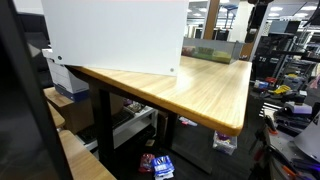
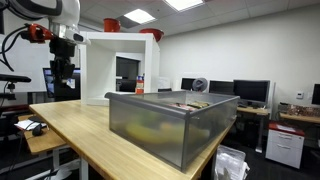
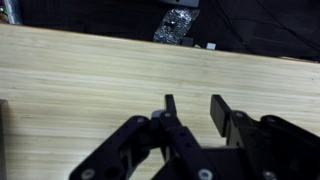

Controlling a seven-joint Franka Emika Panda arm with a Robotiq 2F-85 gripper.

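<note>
In the wrist view my gripper points down over the pale wooden table (image 3: 80,100). Its two dark fingers (image 3: 170,103) stand some way apart, and only bare tabletop shows in the gap. Whether anything thin is held cannot be made out. From the second exterior view, the gripper (image 2: 62,76) hangs at the left, above the table's end and in front of the white open-fronted box (image 2: 98,72). A large grey translucent bin (image 2: 145,122) rests on the table to its right, holding things that are mostly hidden by its wall.
A small container with a red top (image 2: 140,84) stands behind the bin. The white panel (image 1: 115,35) blocks much of the first exterior view. Bare tabletop (image 2: 85,120) lies left of the bin. Beyond the table edge, blue packets (image 1: 163,166) lie on the floor.
</note>
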